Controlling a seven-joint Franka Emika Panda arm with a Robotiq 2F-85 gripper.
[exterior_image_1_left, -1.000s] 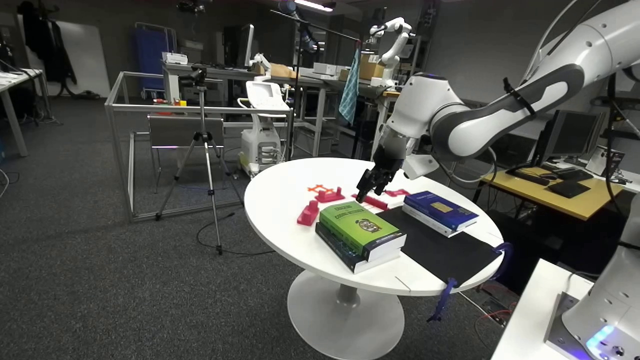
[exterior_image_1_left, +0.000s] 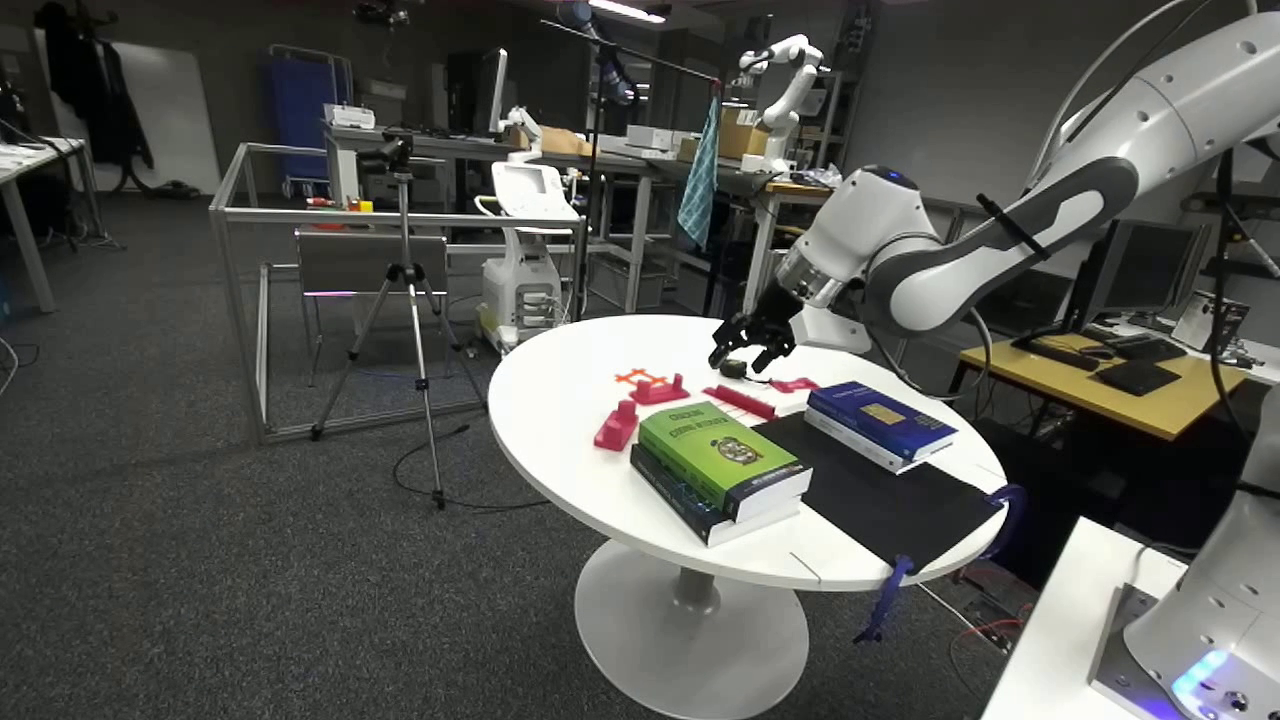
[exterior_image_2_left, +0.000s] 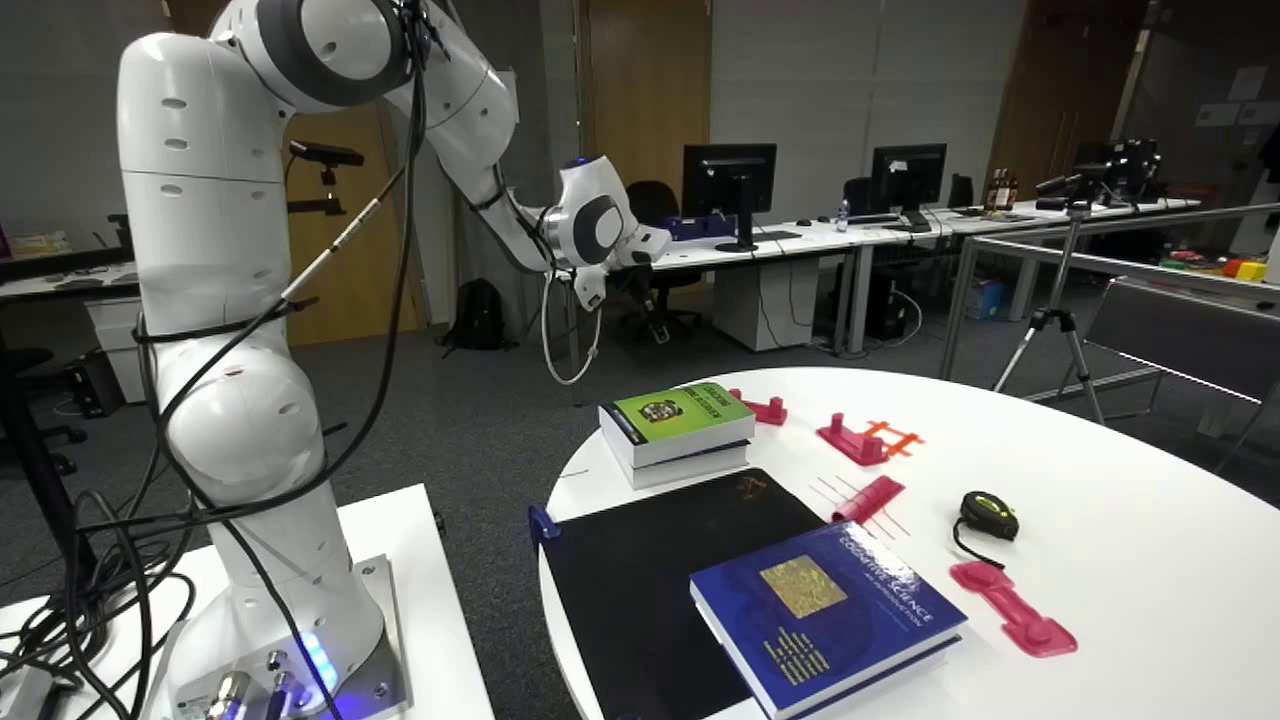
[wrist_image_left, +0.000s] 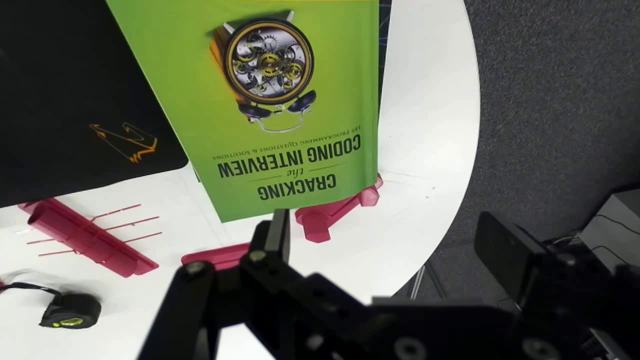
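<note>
My gripper stands open, its fingers wide apart and nothing between them. In the wrist view, a green book (wrist_image_left: 336, 114) with a clock on its cover fills the upper middle, beyond the fingertips. That green book (exterior_image_2_left: 684, 420) lies on another book at the table's edge, and in exterior view 2 my gripper (exterior_image_2_left: 656, 322) hangs in the air behind this stack. A blue book (exterior_image_2_left: 828, 612) rests on a second book, partly over a black mat (exterior_image_2_left: 672, 576). The blue stack is outside the wrist view.
On the round white table (exterior_image_2_left: 1152, 576) lie a tape measure (exterior_image_2_left: 990, 514), a ribbed pink piece (exterior_image_2_left: 867, 498), a flat pink piece (exterior_image_2_left: 1017, 610), other pink parts and an orange frame (exterior_image_2_left: 895, 439). Bare tabletop stretches across the far side.
In exterior view 1 my gripper has moved up and tilted, its fingertips now higher in the image. The tape measure has come into sight below it. Books and pink parts have stayed put.
</note>
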